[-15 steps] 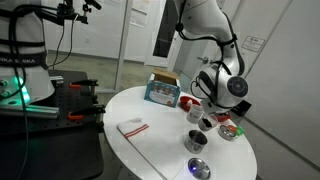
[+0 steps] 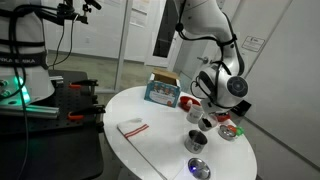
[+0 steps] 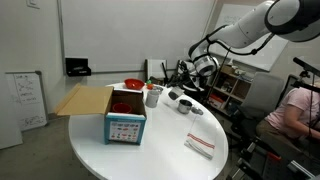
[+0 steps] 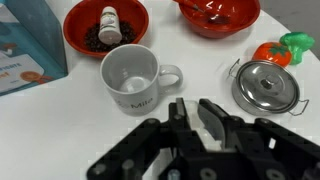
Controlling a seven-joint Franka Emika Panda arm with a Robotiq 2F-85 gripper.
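Observation:
My gripper is shut on a small grey-white cup-like thing, of which only a pale sliver shows between the fingers in the wrist view. In exterior view 2 this grey cup (image 3: 175,93) hangs tilted below the arm, above the table. Just beyond the fingers stands a white mug (image 4: 132,78), upright, its handle pointing toward the gripper's side. Exterior view 1 shows the mug (image 2: 194,112) close beside the held thing. An open metal pot (image 2: 195,141) sits nearer that camera.
A red bowl (image 4: 105,28) holds dark bits and a white bottle; another red bowl (image 4: 220,14) lies beyond. To the right are a small lidded pot (image 4: 268,86), a tomato (image 4: 271,54) and broccoli (image 4: 297,44). A blue box (image 2: 162,92) and a striped cloth (image 2: 132,128) flank free table.

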